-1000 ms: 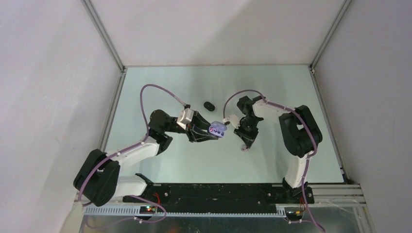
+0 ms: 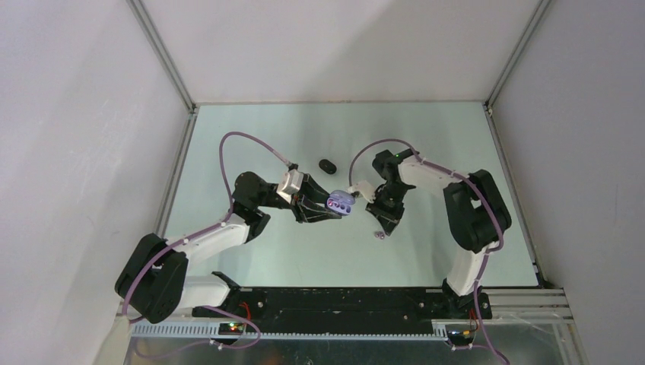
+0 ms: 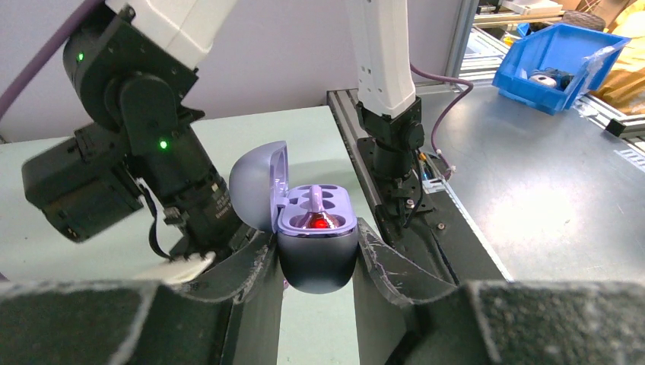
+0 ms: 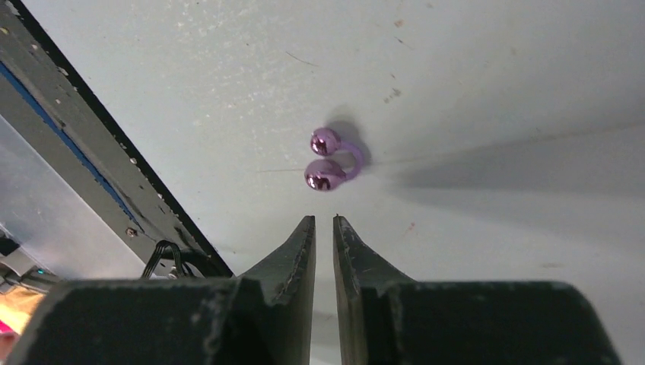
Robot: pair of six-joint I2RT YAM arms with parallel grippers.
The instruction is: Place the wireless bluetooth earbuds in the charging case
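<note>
My left gripper is shut on the purple charging case (image 3: pixel 316 255), whose lid is raised. One earbud (image 3: pixel 316 199) stands in the case's tray with a red glow beneath it. In the top view the case (image 2: pixel 340 203) is held above the table, left of the right arm. A second purple earbud (image 4: pixel 335 163), clip-shaped with two shiny ends, lies loose on the table. My right gripper is slightly open, a narrow empty gap between its fingers, just short of that earbud. From above, the earbud (image 2: pixel 379 235) shows beside the right fingertips.
A small black oval object (image 2: pixel 327 166) lies on the table behind the case. The dark front rail (image 2: pixel 342 308) borders the table. A blue bin (image 3: pixel 559 65) stands off the table. The tabletop left and front of the loose earbud is clear.
The right arm moved slightly right. The loose earbud sits slightly further left than a second ago. The left arm and case have stayed still.
</note>
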